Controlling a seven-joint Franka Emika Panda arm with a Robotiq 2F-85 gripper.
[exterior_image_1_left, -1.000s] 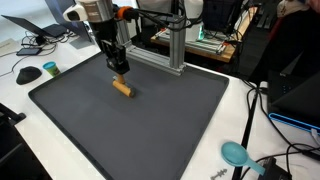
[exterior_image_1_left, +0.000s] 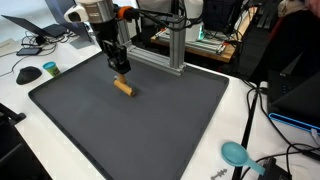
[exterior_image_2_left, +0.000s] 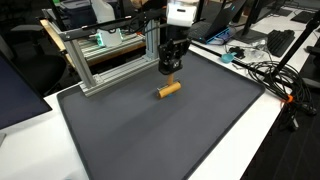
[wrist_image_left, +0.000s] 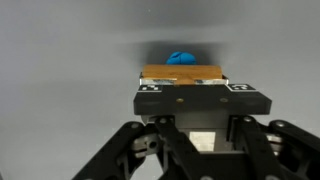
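An orange-brown wooden piece (exterior_image_2_left: 168, 90) rests low at the dark mat, with a short upright part of similar colour rising from it. My gripper (exterior_image_2_left: 171, 74) points down over it, shut on that upright part. From the other side, the orange piece (exterior_image_1_left: 123, 88) shows beneath the gripper (exterior_image_1_left: 119, 73). In the wrist view a wooden bar (wrist_image_left: 182, 72) runs across just beyond the dark fingers, and a small blue thing (wrist_image_left: 181, 58) peeks out past it. Whether the two wooden parts are joined, I cannot tell.
The dark mat (exterior_image_1_left: 130, 130) is mostly bare around the piece. A metal frame (exterior_image_2_left: 110, 70) stands along one edge. A teal cup (exterior_image_1_left: 51, 68) and a dark round object (exterior_image_1_left: 29, 75) sit off the mat on the white table.
The orange piece and my gripper have shifted very slightly to the right in exterior view 1. The grip looks the same.
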